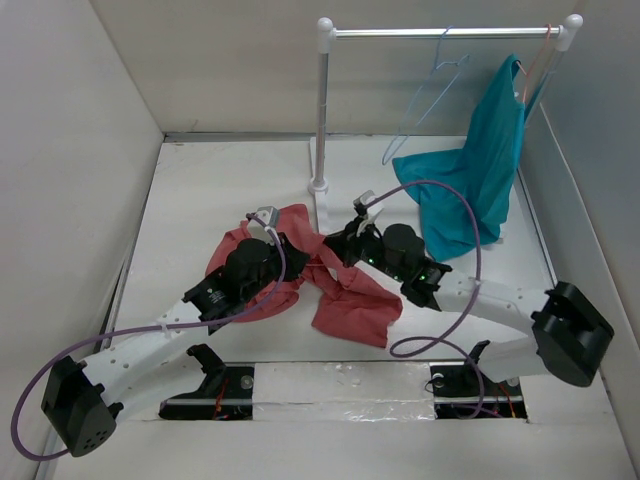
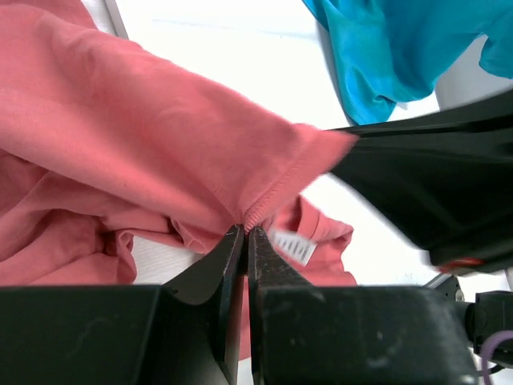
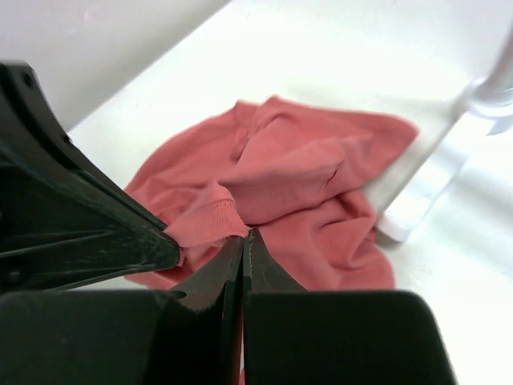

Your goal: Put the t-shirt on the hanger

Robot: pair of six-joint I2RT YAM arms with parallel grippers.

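Note:
The red t shirt (image 1: pixel 355 305) lies crumpled on the white floor, with a white label (image 2: pixel 292 245) showing in the left wrist view. My left gripper is shut on a raised fold of it. My right gripper is shut with its tips at another small fold (image 3: pixel 207 215) of the same shirt, apparently pinching it, close beside the left gripper. A light blue hanger (image 1: pixel 418 100) hangs empty on the rail.
The rack's rail (image 1: pixel 390 32) stands at the back, its post and foot (image 3: pixel 425 184) just behind the shirt. A teal garment (image 1: pixel 480 170) hangs at the right, draped onto the floor. Free floor lies at the left.

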